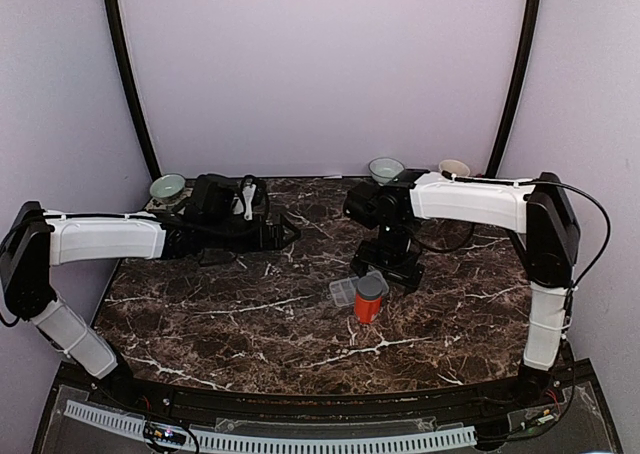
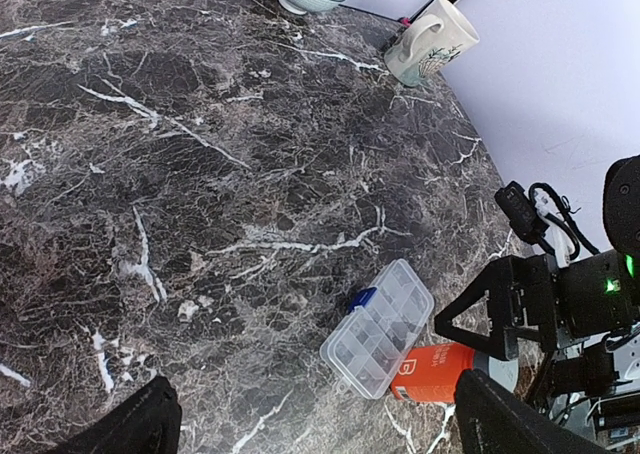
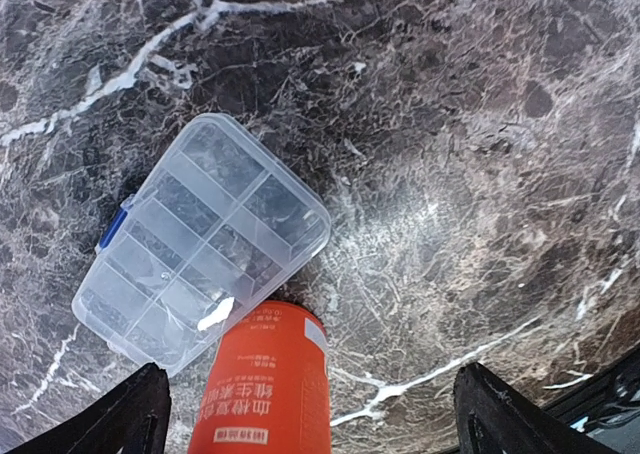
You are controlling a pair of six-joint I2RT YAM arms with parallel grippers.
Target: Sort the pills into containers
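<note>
A clear pill box (image 3: 205,239) with several compartments and a blue latch lies on the dark marble table, its lid looking shut; no loose pills show. Right beside it is an orange bottle (image 3: 262,384) with a grey cap, upright in the top view (image 1: 368,302). My right gripper (image 1: 390,264) hangs over the box's right side, open and empty, its fingers (image 3: 510,414) wide apart in its own wrist view. To the left, my left gripper (image 1: 280,236) is held above bare table, also open, with nothing between its fingers.
A pale green bowl (image 1: 386,169) and a white mug (image 2: 432,40) stand at the back right. Another bowl (image 1: 167,187) sits at the back left. The left and front table areas are clear.
</note>
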